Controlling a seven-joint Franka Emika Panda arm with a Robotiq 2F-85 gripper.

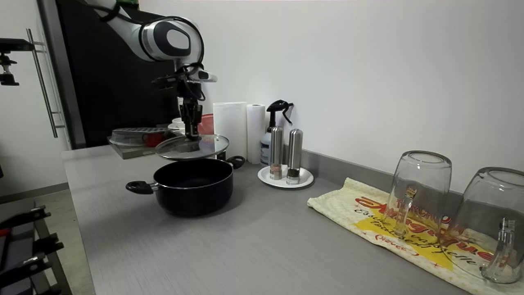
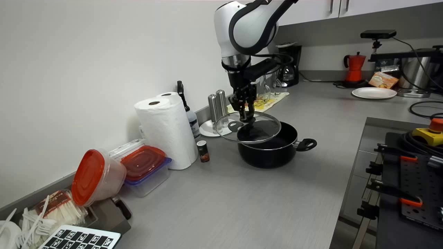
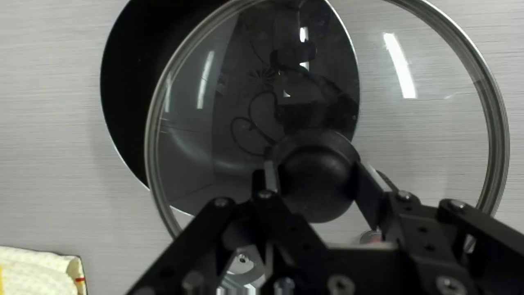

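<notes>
My gripper is shut on the round black knob (image 3: 319, 187) of a glass lid with a steel rim (image 1: 164, 154). In exterior view 2 the glass lid (image 2: 265, 128) hangs above the black pot (image 2: 268, 157), overlapping only part of its opening. From the wrist view, the pot's dark inside (image 3: 130, 88) shows past the lid's left edge, so the two are off-centre. On the counter the black pot (image 1: 194, 199) stands upright, with a handle on each side.
Near the wall stand paper towel rolls (image 1: 231, 130), a spray bottle (image 1: 265, 145) and a white plate (image 1: 307, 181) with two steel grinders. A small spice jar (image 2: 203, 151) is close to the pot. Glass mugs (image 1: 417, 196) rest on a cloth at right. The front counter is clear.
</notes>
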